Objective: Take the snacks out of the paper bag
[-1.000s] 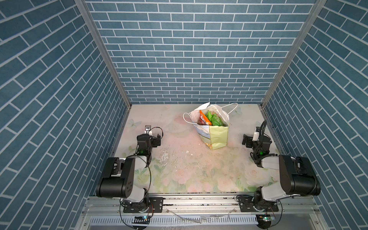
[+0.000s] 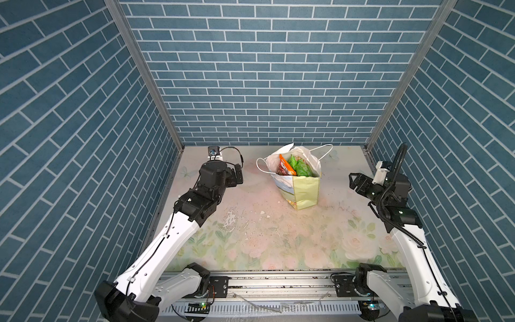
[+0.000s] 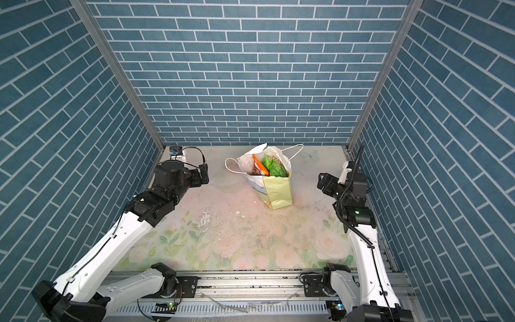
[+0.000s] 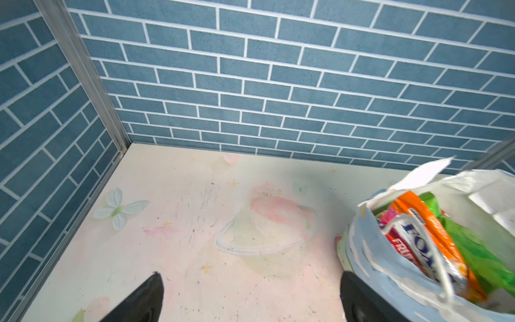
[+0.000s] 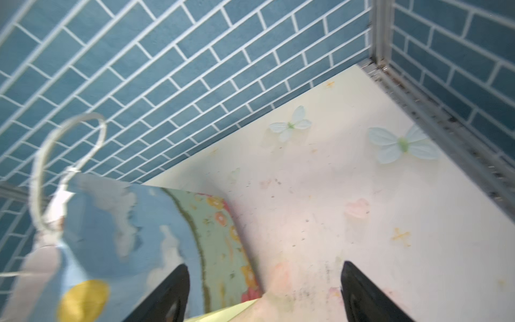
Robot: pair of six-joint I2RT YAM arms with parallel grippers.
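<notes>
The paper bag (image 2: 305, 192), pale yellow on its front with white handles, stands upright at the table's middle back. Its mouth faces up, showing an orange-and-red snack pack (image 2: 287, 165) and a green snack pack (image 2: 303, 169). My left gripper is open and empty, left of the bag; the packs' tops show at the right of the left wrist view. To the bag's right, my right gripper has its fingers apart with nothing between them. The bag's blue printed side (image 5: 128, 230) appears left in the right wrist view. Whatever lies deeper in the bag is hidden.
The flowered table (image 2: 257, 241) is clear in front of the bag and on both sides of it. Blue brick-patterned walls (image 2: 268, 80) close off the back, left and right. One white handle (image 5: 48, 155) loops above the bag's right side.
Both arms have stretched out and risen towards the back of the table. The left gripper moved further in towards the bag; the right shifted outward slightly. Bag and packs stayed put.
</notes>
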